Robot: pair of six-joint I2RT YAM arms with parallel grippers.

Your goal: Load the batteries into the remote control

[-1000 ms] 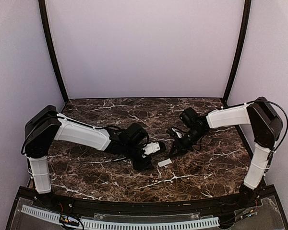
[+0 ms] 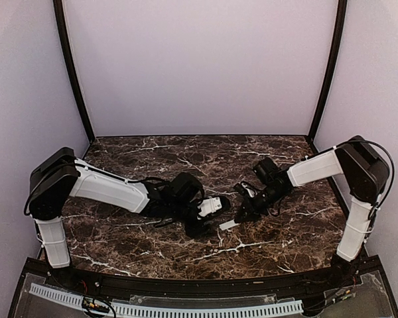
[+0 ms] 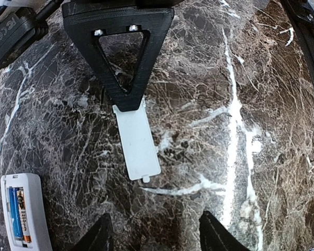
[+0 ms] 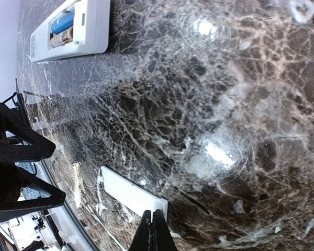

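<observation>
The white remote [image 3: 34, 209] lies on the marble table, its compartment holding a blue battery [image 4: 63, 23] and a second, silver-brown one [image 4: 61, 37]. The flat white cover [image 3: 137, 141] lies apart from it. My right gripper, shut, has its tips at one end of the cover, touching or just over it. My left gripper is open above the table near the cover and remote, with nothing visible between its fingers. The top view [image 2: 205, 222] shows the left gripper beside the cover, partly hiding the remote.
The two arms are close together in the middle of the marble table [image 2: 152, 252]. The back and front of the table are clear, with grey walls [image 2: 205, 66] around it.
The right arm has moved slightly down toward the front, to the cover's end. The left arm has barely moved.
</observation>
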